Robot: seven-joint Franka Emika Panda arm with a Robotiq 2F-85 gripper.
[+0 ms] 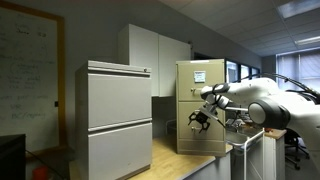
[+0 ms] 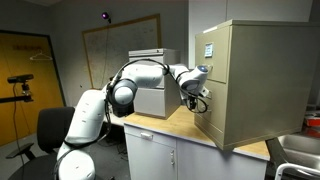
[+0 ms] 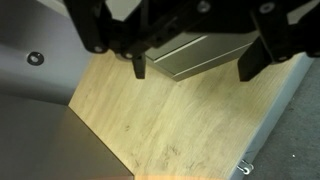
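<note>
In the first exterior view my gripper [image 1: 201, 122] is in front of the beige filing cabinet [image 1: 190, 143], level with its drawers. The second exterior view has the gripper [image 2: 201, 107] close to the drawer side of that beige cabinet [image 2: 262, 85]; whether it touches cannot be told. From the wrist, the two dark fingers [image 3: 254, 62] stand wide apart, so the gripper is open. Nothing shows between them except the cabinet's lower edge [image 3: 200, 55] and the wooden top [image 3: 170, 120] beyond.
A grey two-drawer cabinet [image 1: 119, 120] occupies the other end of the wooden counter [image 1: 165, 163]. White cupboards [image 1: 155, 58] hang on the wall behind. Bare counter lies between the two cabinets. A metal sink [image 2: 298, 160] is beside the beige cabinet.
</note>
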